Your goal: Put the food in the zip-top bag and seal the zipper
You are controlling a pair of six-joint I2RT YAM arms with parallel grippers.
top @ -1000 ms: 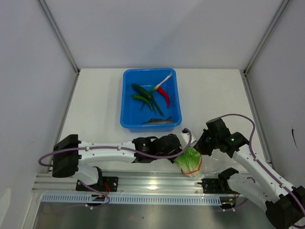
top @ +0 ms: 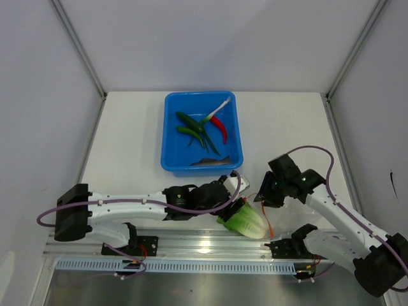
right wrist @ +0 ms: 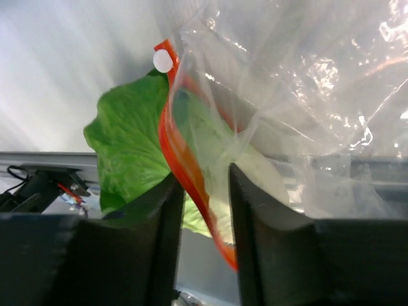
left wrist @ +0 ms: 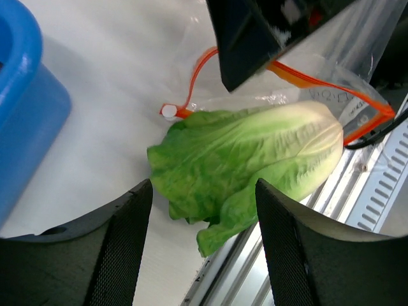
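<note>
The green lettuce (top: 250,222) lies at the table's front edge, between both arms. Its leafy end (right wrist: 131,131) is outside the clear bag (right wrist: 287,95); film partly covers the pale stem end, and how far inside that end lies I cannot tell. The bag's orange zipper strip (right wrist: 186,162) crosses the lettuce. My left gripper is open behind the leaves, holding nothing. My right gripper has its fingers apart, with the orange strip running loosely between its fingers.
A blue bin (top: 203,171) stands behind the left gripper, holding peppers, a cucumber, a green onion and a fish-like item. A metal rail (top: 159,243) borders the front. The table's left and back right are clear.
My left gripper has drawn back left from the lettuce. The right gripper has shifted left and forward; the orange strip has slid toward the stem end, exposing more lettuce.
</note>
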